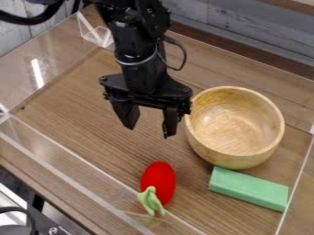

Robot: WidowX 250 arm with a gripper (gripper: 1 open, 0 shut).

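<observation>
My gripper [147, 117] hangs open over the wooden surface, just left of a wooden bowl [234, 125], with nothing seen between its dark fingers. Toward the front lies a red object [159, 181] with a pale green top, like a toy vegetable. A green rectangular block [248, 187] rests at the front right, below the bowl.
The wooden floor [73, 119] is clear to the left and behind the bowl. Clear plastic edges run along the left and front, and a grey plank wall stands at the back.
</observation>
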